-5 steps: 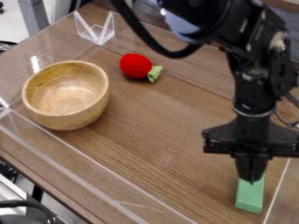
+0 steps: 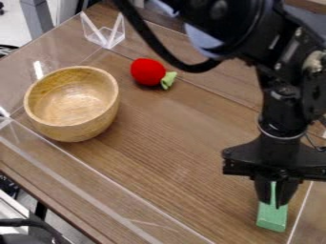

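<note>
My gripper (image 2: 275,189) is at the lower right, pointing down over a green block (image 2: 272,217) on the wooden table. Its fingers look close together at the upper part of the block; whether anything is between them is hard to see, as the gripper hides that end of the block.
A wooden bowl (image 2: 72,107) sits on the left of the table (image 2: 152,176). A red object with a green tip (image 2: 148,71) lies at the upper middle, and a clear plastic piece (image 2: 103,29) is at the top left. The middle of the table is clear.
Compared with a second ago, my gripper has moved a little lower over the green block. The block, bowl and red object have not visibly moved.
</note>
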